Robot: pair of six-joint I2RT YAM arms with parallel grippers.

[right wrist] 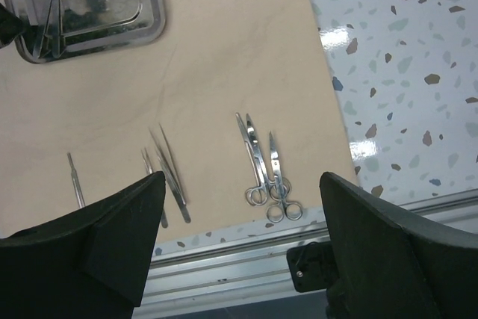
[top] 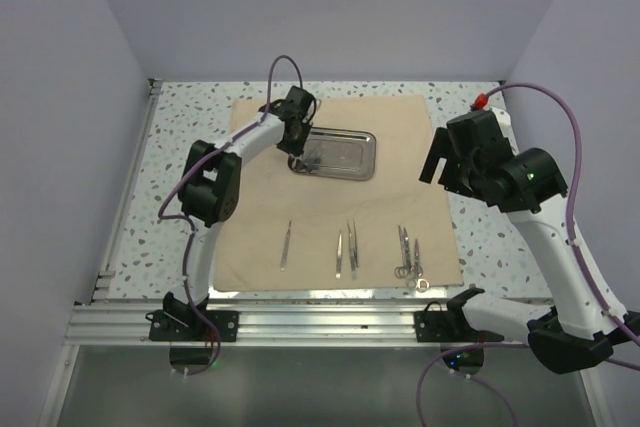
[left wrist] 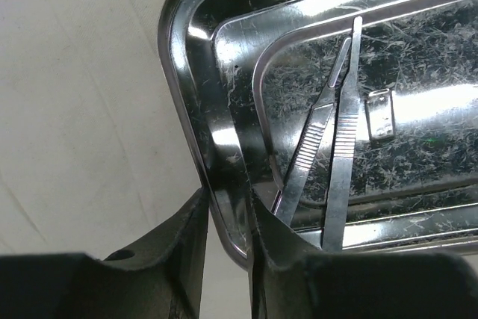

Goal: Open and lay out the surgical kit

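Inside the metal tray point(top: 374, 155), at its left end, lie two slim metal handles close together. In the left wrist view one handle point(left wrist: 343, 155) is straight and the other handle point(left wrist: 305, 151) leans against its line. My left gripper is over the tray's left rim beside them, open, with a gap and nothing between its fingers. On the cloth, a thin handled tool point(top: 286, 245), a slim instrument point(top: 339, 255), tweezers point(right wrist: 172, 173) and several scissors point(right wrist: 258, 162) lie in a row. My right gripper point(top: 438, 175) hangs high at the right, open and empty.
A beige cloth point(top: 250, 207) covers most of the speckled table point(top: 145, 197). Bare cloth lies between the tray and the row of tools, and also right of the tray. A metal rail point(top: 320, 317) runs along the front edge.
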